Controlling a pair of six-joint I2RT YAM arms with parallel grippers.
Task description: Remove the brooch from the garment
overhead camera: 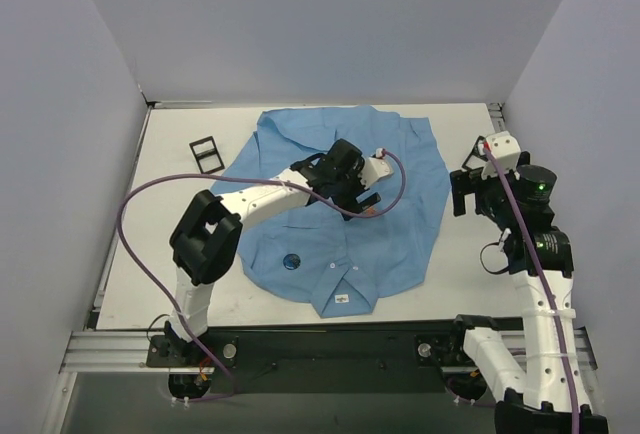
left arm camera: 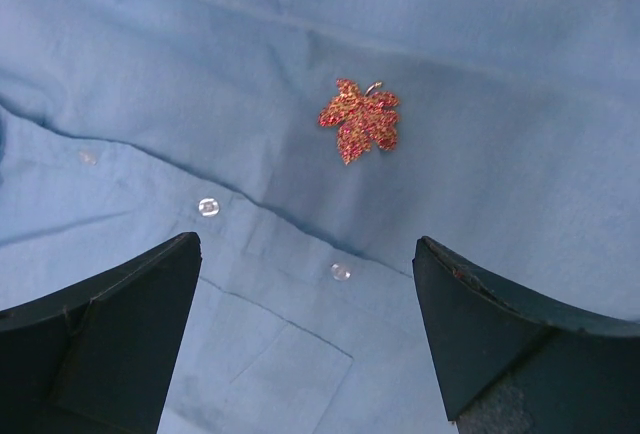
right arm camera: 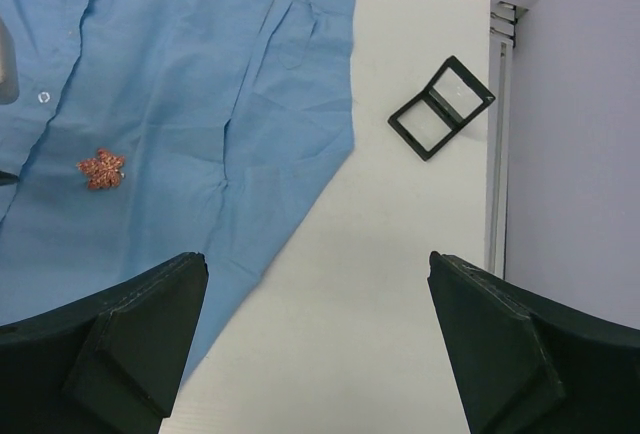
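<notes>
A red glittery leaf brooch lies on the blue garment (overhead camera: 390, 254), right of its button placket; the right wrist view shows the brooch (right arm camera: 102, 168) too. My left gripper (overhead camera: 355, 199) hangs over the garment's middle, partly covering the brooch in the top view. In the left wrist view its fingers stand wide apart, open and empty, with the brooch beyond their tips. My right gripper (overhead camera: 467, 194) is open and empty over the white table right of the garment.
The white table (overhead camera: 160, 244) has bare strips on both sides of the garment. Black frame-like objects (right arm camera: 440, 107) lie at the back right and left (overhead camera: 206, 154). Grey walls enclose the table at the back and sides.
</notes>
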